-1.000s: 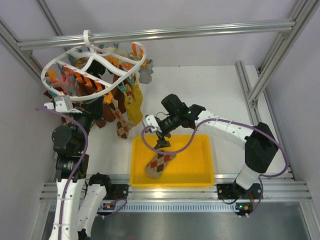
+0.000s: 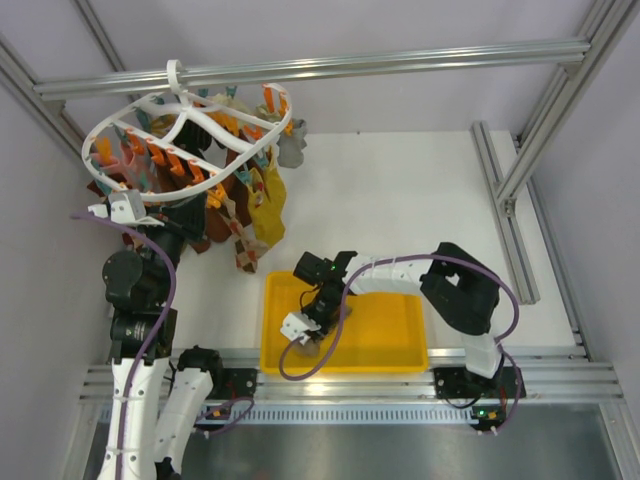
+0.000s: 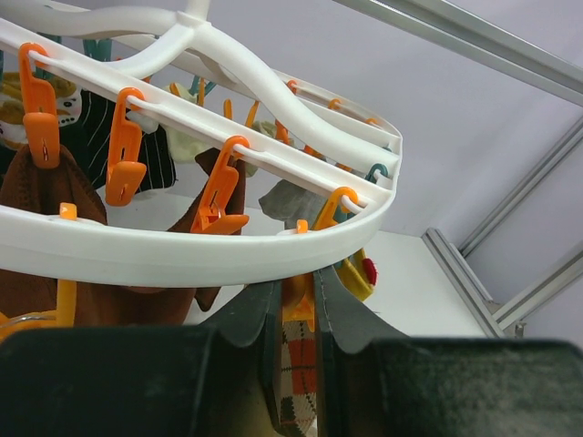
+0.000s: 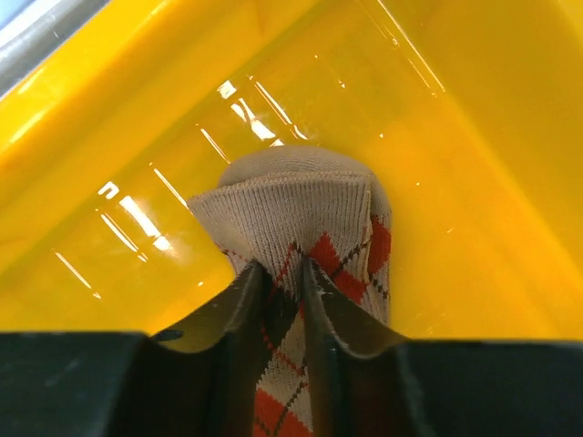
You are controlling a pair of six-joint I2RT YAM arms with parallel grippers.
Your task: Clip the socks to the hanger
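The white clip hanger (image 2: 215, 175) hangs from the rail, crowded with socks on orange and teal clips. My left gripper is at its front rim, around an orange clip with an argyle sock (image 3: 299, 382) hanging below; whether it grips cannot be told. In the yellow tray (image 2: 390, 335), my right gripper is down on a beige argyle sock (image 4: 337, 228) with red diamonds, its fingertips at the folded cuff; the top view mostly hides this sock under the arm.
The metal rail (image 2: 400, 60) runs overhead, with frame posts at the right. The white table (image 2: 400, 190) is clear behind the tray.
My right arm has swung down and toward the front into the tray, onto the sock. My left arm stays at the hanger.
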